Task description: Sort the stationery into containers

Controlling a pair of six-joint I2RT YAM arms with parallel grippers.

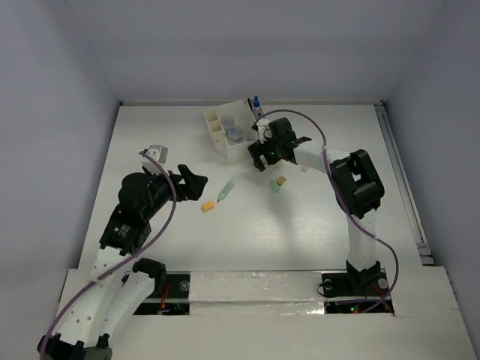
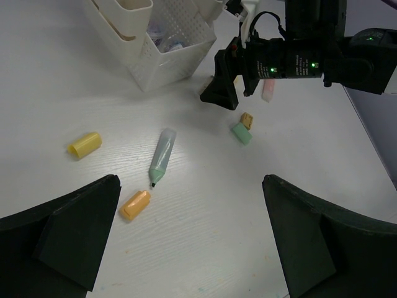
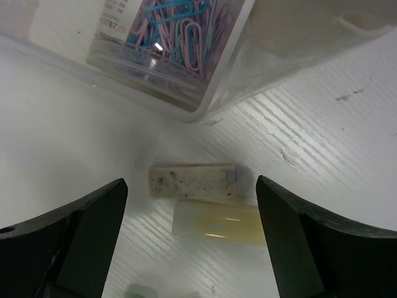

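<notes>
In the right wrist view a whitish eraser [image 3: 193, 181] lies flat between the spread fingers of my right gripper, touching neither. Just below it a pale yellow stick [image 3: 214, 221] reaches to the right finger. The white container [image 1: 238, 150] stands right beside, with a jar of paper clips [image 3: 167, 43] inside. My left gripper [image 1: 195, 183] hovers open and empty over the left of the table. Before it lie a green-tipped marker [image 2: 162, 155], an orange piece [image 2: 134, 205] and a yellow piece [image 2: 84, 144].
A green block [image 2: 242, 133] and a tan piece [image 2: 247, 120] lie right of centre, near the right arm. A blue-capped bottle [image 1: 256, 106] stands in the container's right side. The front of the table is clear.
</notes>
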